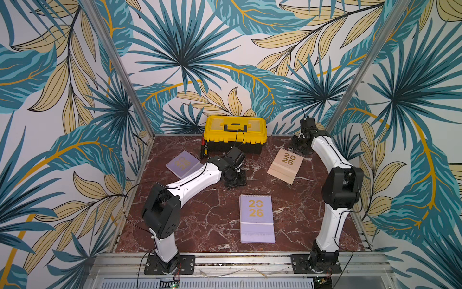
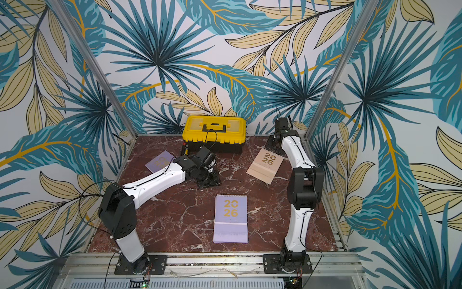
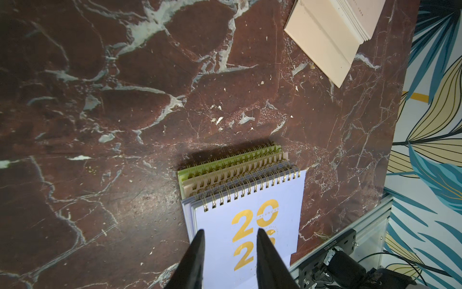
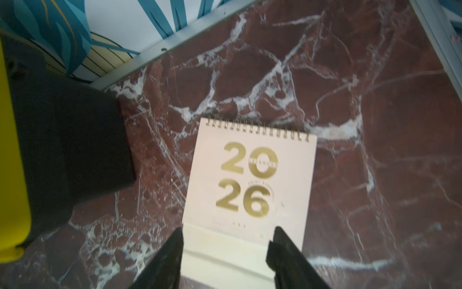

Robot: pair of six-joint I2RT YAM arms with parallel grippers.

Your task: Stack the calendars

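A stack of calendars [image 1: 257, 218], topped by a lilac one marked 2026, lies at the front centre; the left wrist view shows several spiral bindings in it. A lilac calendar [image 1: 180, 161] lies back left, partly behind the left arm. A beige calendar [image 4: 247, 178] lies back right, flat and alone. My left gripper hangs open above the middle, with the stack in its wrist view below and nothing held. My right gripper is over the back right, just above the beige calendar, its fingers apart with nothing gripped.
A yellow and black toolbox [image 1: 234, 127] stands at the back, with a red and yellow tool [image 1: 204, 149] at its left side. Bare marble tabletop [image 1: 202, 226] surrounds the calendars.
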